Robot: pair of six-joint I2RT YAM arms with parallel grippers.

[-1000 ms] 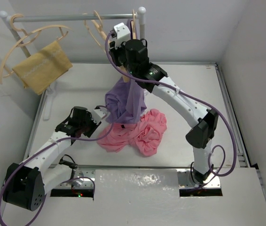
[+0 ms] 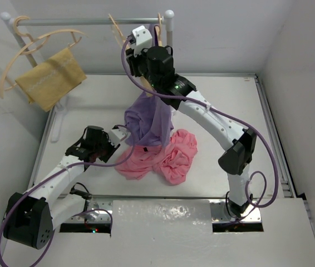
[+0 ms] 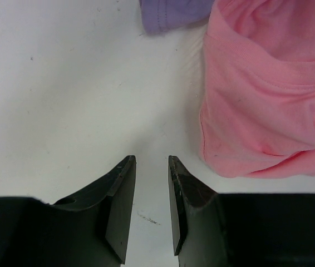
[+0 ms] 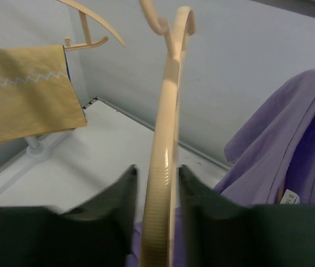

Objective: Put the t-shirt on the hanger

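A purple t-shirt [image 2: 146, 119] drapes from a wooden hanger near the rail's right end; its cloth [image 4: 282, 139] and a white label show in the right wrist view. Crumpled on the table, a pink t-shirt [image 2: 174, 158] lies in front of it and also fills the upper right of the left wrist view. Up at the rail, my right gripper has its fingers on either side of a bare wooden hanger [image 4: 163, 139], with a gap visible on the left side. Low over the table, left of the pink cloth, my left gripper is open and empty.
A metal rail [image 2: 85, 21] crosses the back. At its left end hangs another wooden hanger [image 2: 15, 57] carrying a mustard cloth [image 2: 54, 79]. Bare table [image 2: 224, 105] shows on the right. Walls close in the sides.
My right gripper has shifted slightly left over the last second, close to the rail. The bare hanger has swung a little. The left arm and the pink t-shirt have not moved.
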